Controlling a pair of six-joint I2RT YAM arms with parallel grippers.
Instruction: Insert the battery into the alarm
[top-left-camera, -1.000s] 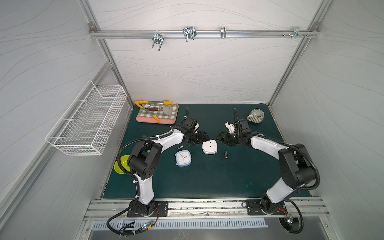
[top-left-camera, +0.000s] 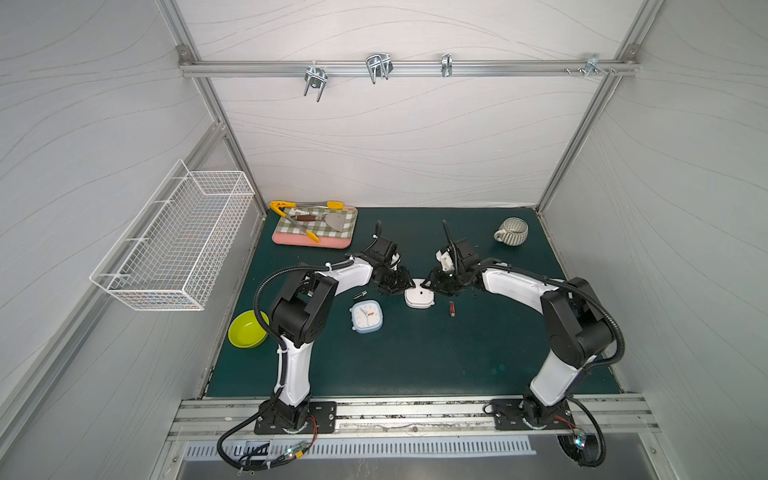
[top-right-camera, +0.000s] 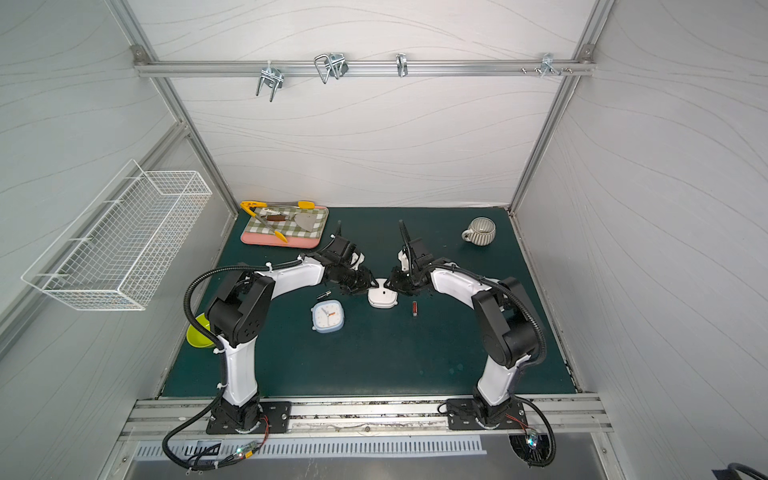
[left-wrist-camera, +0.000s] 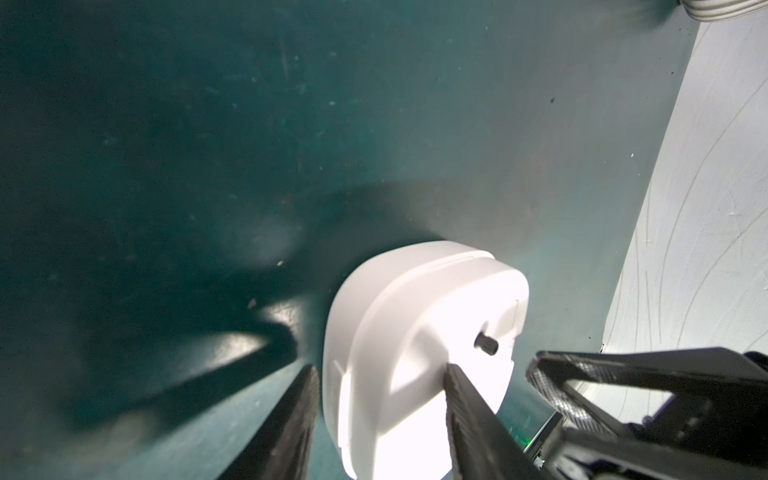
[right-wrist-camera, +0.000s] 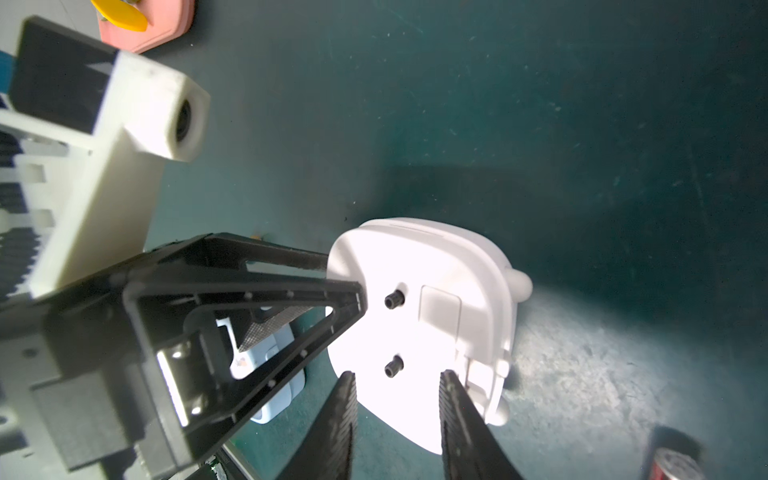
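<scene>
A white alarm (top-left-camera: 419, 298) lies face down at the middle of the table, two black knobs showing on its back. The outline of a small cover (right-wrist-camera: 439, 309) shows on that back. My left gripper is part open at its left side, one finger (left-wrist-camera: 472, 424) over the white body; contact cannot be told. From the right, my right gripper hangs over the back, also part open, no battery between its fingers. A red battery (top-left-camera: 452, 309) lies on the table just right of the alarm.
A blue-rimmed clock (top-left-camera: 367, 316) and a small dark cylinder (top-left-camera: 360, 296) lie left of the alarm. A utensil tray (top-left-camera: 280, 237), green bowl (top-left-camera: 248, 329) and mug (top-left-camera: 513, 232) stand farther off. The front of the table is clear.
My right gripper has come left, from beside the alarm to over it. The left gripper has shifted only slightly. The alarm and red battery appear unmoved.
</scene>
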